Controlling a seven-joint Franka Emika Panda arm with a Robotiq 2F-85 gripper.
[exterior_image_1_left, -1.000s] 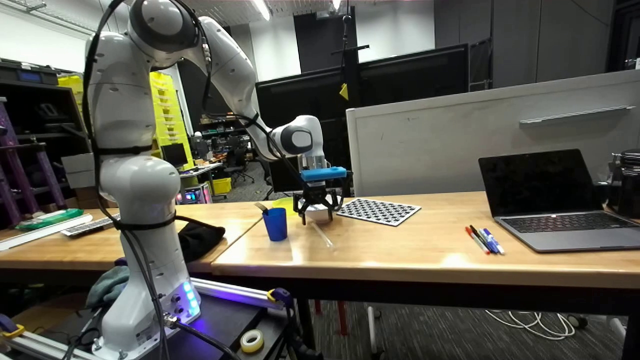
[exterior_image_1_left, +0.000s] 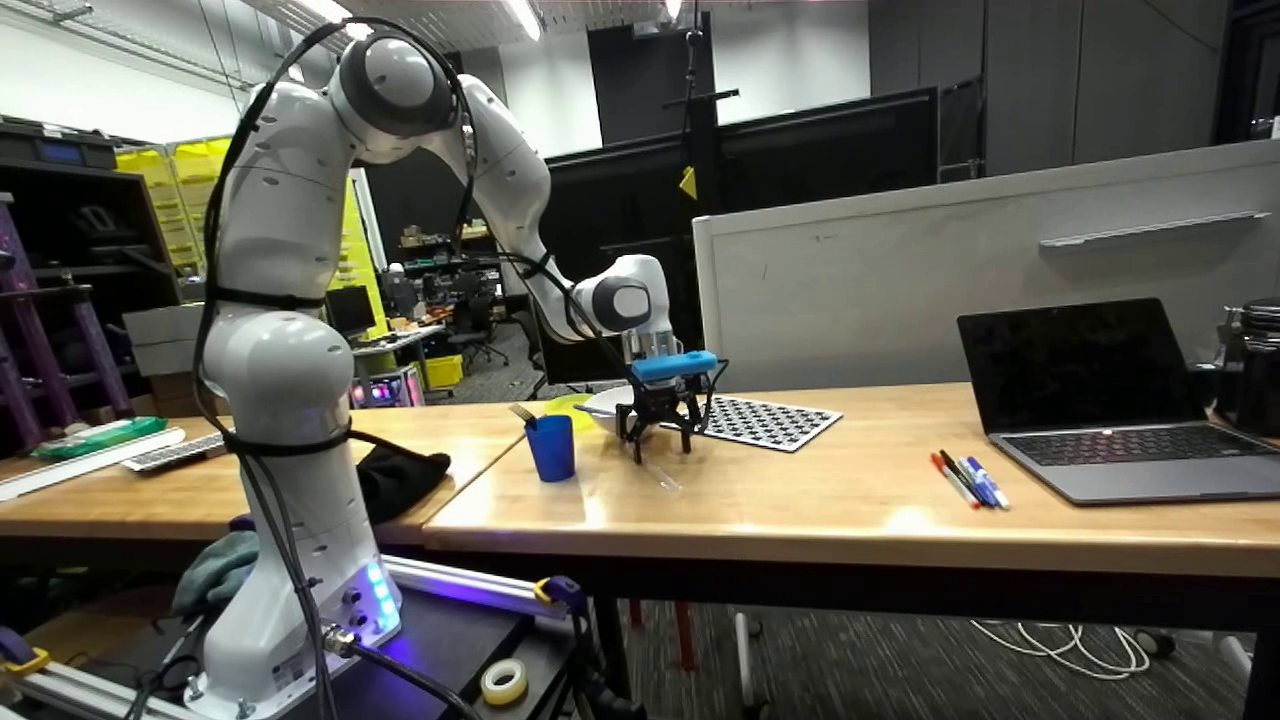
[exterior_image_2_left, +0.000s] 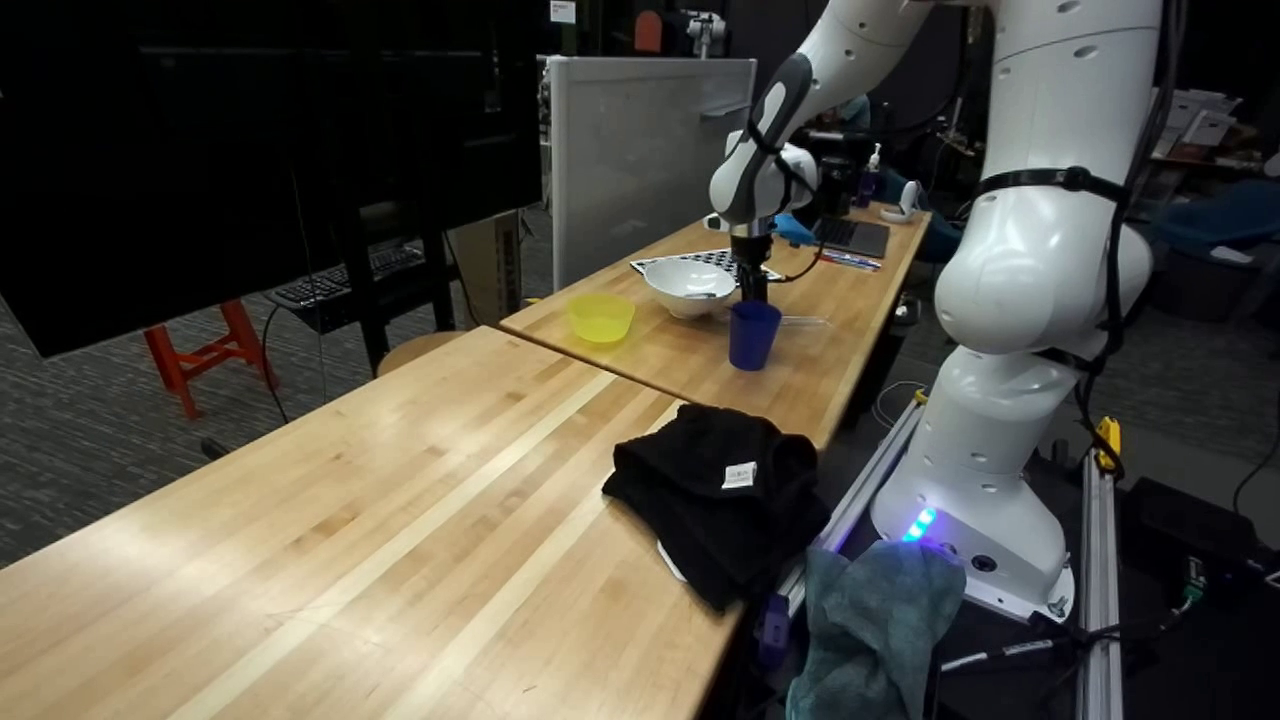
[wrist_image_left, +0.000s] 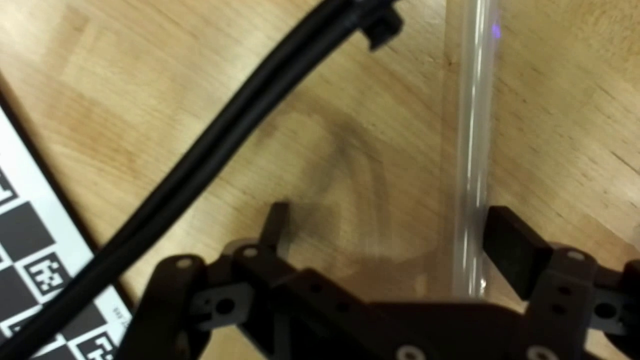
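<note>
My gripper (exterior_image_1_left: 662, 452) is open and low over the table, fingers pointing down. In the wrist view a clear, thin rod (wrist_image_left: 474, 132) runs lengthwise along the wood, its near end in the gap between my fingertips. It lies close against the right finger (wrist_image_left: 514, 246) and well apart from the left finger (wrist_image_left: 276, 226); contact cannot be told. In exterior view 1 the rod's front end (exterior_image_1_left: 666, 480) shows below the gripper. A blue cup (exterior_image_1_left: 551, 448) with a utensil in it stands to the left. Behind the gripper sits a white bowl (exterior_image_2_left: 690, 286) with something inside.
A yellow bowl (exterior_image_2_left: 601, 318) stands beside the white one. The checkered board (exterior_image_1_left: 770, 422) lies flat behind and right of the gripper. Farther right are several pens (exterior_image_1_left: 972, 480) and a laptop (exterior_image_1_left: 1116, 408). Between board and pens the table is clear.
My arm has moved down and to the right in exterior view 1, bringing the gripper nearer the tabletop and over the rod. The cup, board and pens look unmoved.
</note>
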